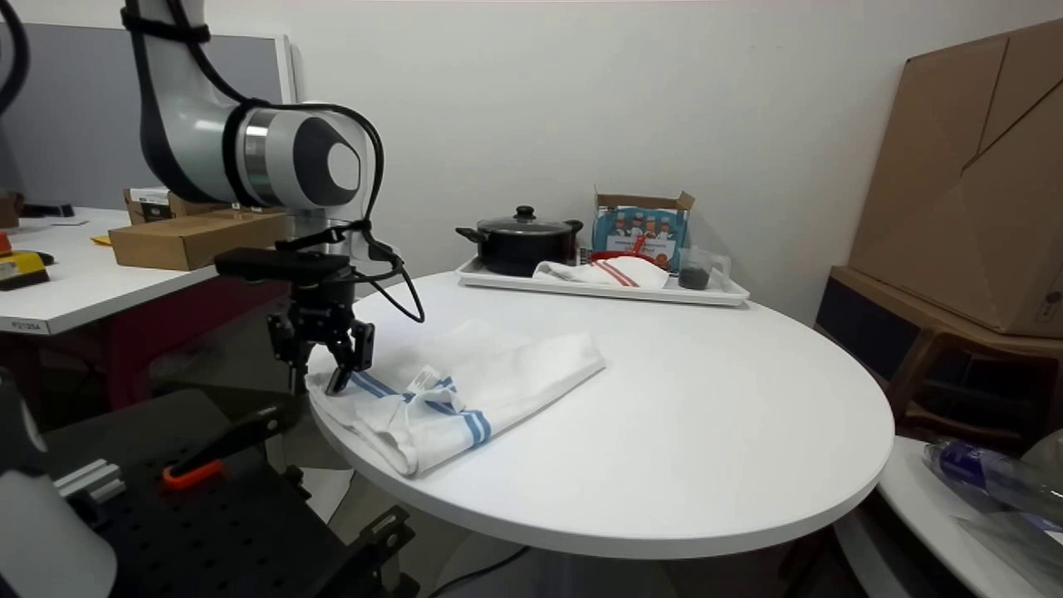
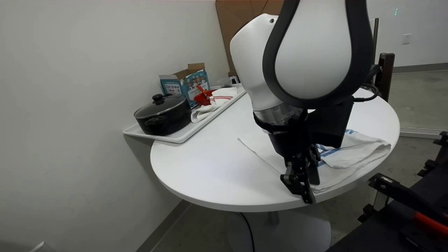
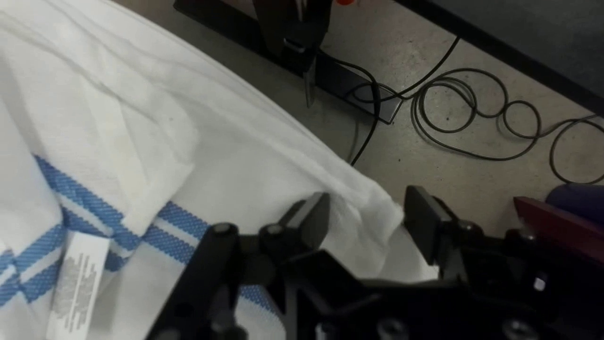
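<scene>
A white towel with blue stripes (image 1: 518,374) lies crumpled and partly folded along the left edge of the round white table. At that edge, my gripper (image 1: 316,383) points downward with its fingers part open. The wrist view shows a folded corner of the towel (image 3: 226,164) in the gap, with one finger (image 3: 314,221) over the cloth and the other finger (image 3: 422,218) past the table side, over the floor. The cloth is not visibly pinched. In the second exterior view the arm hides part of the towel (image 2: 357,155).
At the back of the table (image 1: 717,428), a white tray (image 1: 553,286) carries a black lidded pot (image 1: 523,242), a red-striped cloth (image 1: 608,271) and a box (image 1: 640,224). The table's middle and right are clear. A black cart (image 1: 199,498) stands close by at front left.
</scene>
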